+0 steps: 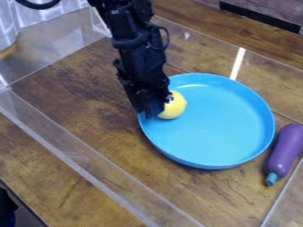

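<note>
My black gripper [151, 105] is low over the left part of a blue round plate [219, 133]. Its lower end is right at a yellow object [172, 105] on the plate, partly in front of it. The fingertips are dark and overlap, so whether they are open or closed on the object is unclear.
A purple eggplant-like object [283, 152] with a teal tip lies just right of the plate. The wooden table [66, 115] is bare to the left and front. Clear edging runs along the left side.
</note>
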